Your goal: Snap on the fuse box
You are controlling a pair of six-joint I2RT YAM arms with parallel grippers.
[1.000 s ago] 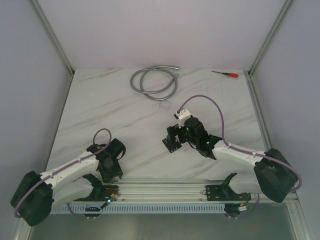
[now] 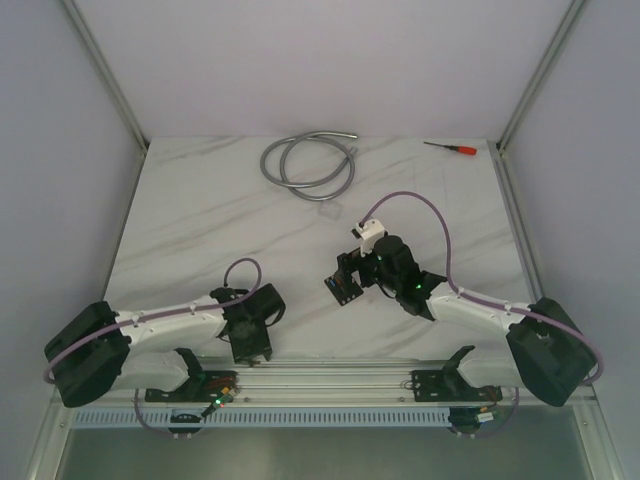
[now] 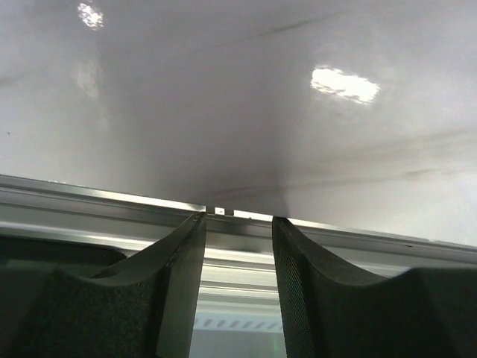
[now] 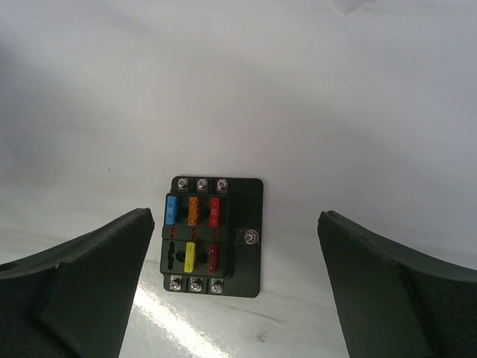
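The black fuse box (image 4: 246, 209) lies flat on the white table, with blue, orange, red and yellow fuses and screw terminals; in the top view it (image 2: 342, 290) is partly under my right gripper (image 2: 352, 262). In the right wrist view my right gripper stands open above it, one finger either side, nothing held. My left gripper (image 2: 252, 350) is low at the front edge of the table, left of the box. In the left wrist view its fingers (image 3: 171, 283) are apart over the metal rail, with nothing between them.
A grey hose coil (image 2: 308, 185) lies at the back middle, near a small clear item (image 2: 330, 209). A red-handled screwdriver (image 2: 460, 149) is at the back right. Metal rails (image 2: 320, 372) run along the front edge. The left and middle table are mostly clear.
My left arm has moved to the right along the front of the table. The right arm has barely moved, and the fuse box lies in the same place.
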